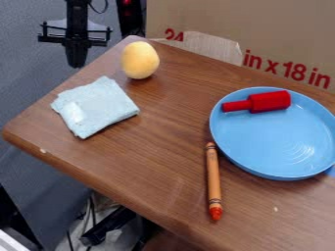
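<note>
My black gripper (76, 51) hangs at the top left, off the wooden table's left side, above and behind a folded pale cloth (94, 106); I cannot tell whether it is open or shut. A yellow round object (140, 60) sits near the table's back left. A blue plate (272, 146) on the right holds a red cylinder with a handle (265, 100). An orange crayon (214, 181) lies just left of and below the plate.
A cardboard box (262, 39) stands along the back, with a pale piece before it. The middle of the wooden table (157, 157) is clear. Cables and dark gear show below its left edge.
</note>
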